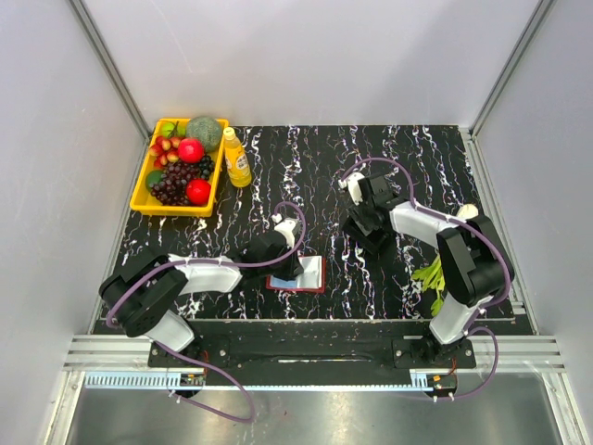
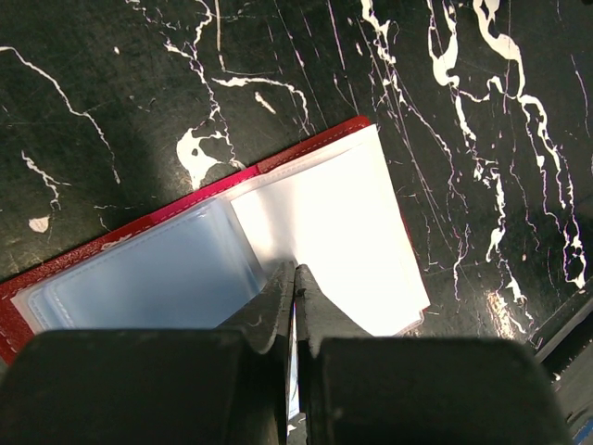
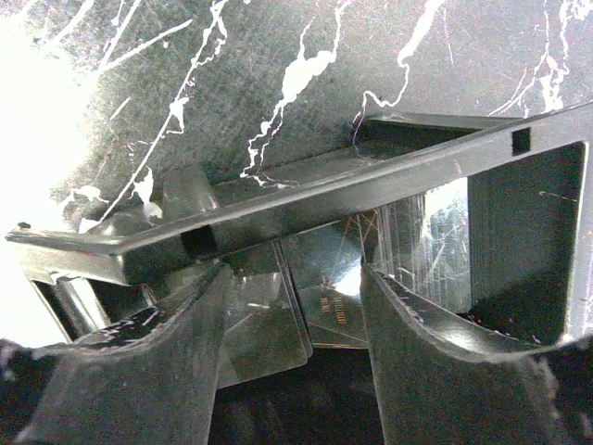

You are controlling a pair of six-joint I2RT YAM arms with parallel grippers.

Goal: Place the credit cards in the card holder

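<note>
The red card holder [image 2: 139,223] lies open at the front centre, with a blue sleeve [image 2: 148,269] and a white one [image 2: 324,222]. My left gripper is shut over it, fingertips at the boundary between the sleeves. Right of centre, a black tray [image 3: 389,190] holds dark, glossy cards [image 3: 324,287]. My right gripper is part open over the cards, a finger to each side; nothing is clearly held.
A yellow fruit basket [image 1: 139,199] and a juice bottle [image 1: 237,162] stand at the back left. A leafy vegetable [image 1: 431,273] lies at the right. The back centre is clear.
</note>
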